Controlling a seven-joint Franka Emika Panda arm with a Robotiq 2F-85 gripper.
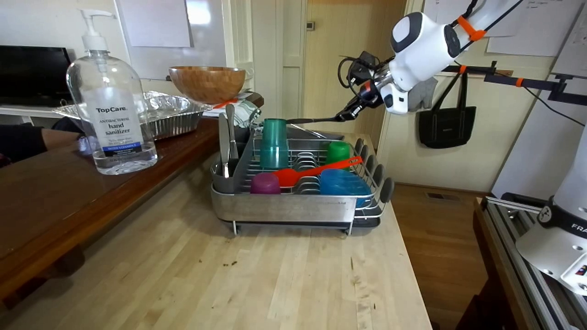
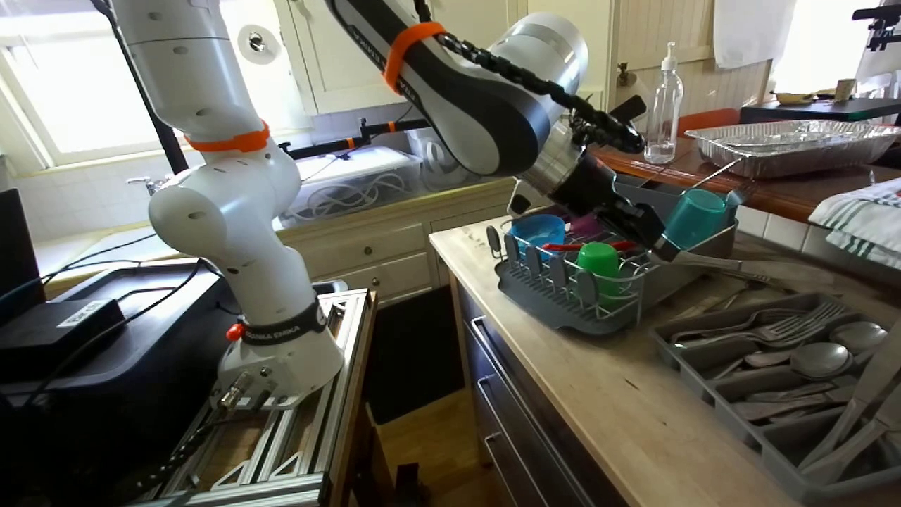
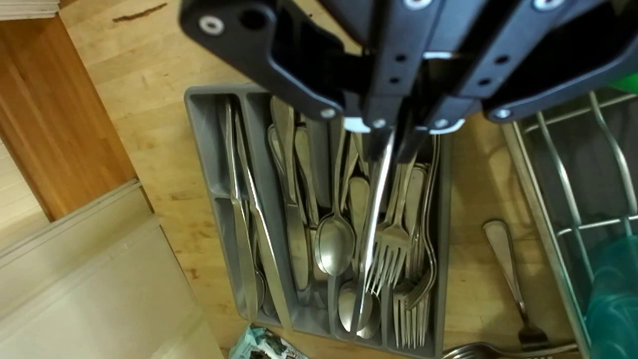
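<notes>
In the wrist view, my gripper is shut on the end of a silver table knife. The blade stretches away from the fingers, above the grey cutlery tray. Exterior view 2 has the gripper beside the dish rack's end, with the knife roughly level and clear of the counter. Seen from exterior view 1, the gripper is behind the rack, and the knife shows as a dark, thin shape pointing left. Knives, spoons and forks fill the tray's compartments; two long knives lie along its left side.
The dish rack carries a teal cup, a green cup, a blue bowl and a red utensil. Loose cutlery lies between tray and rack. Bare counter lies in front of the tray.
</notes>
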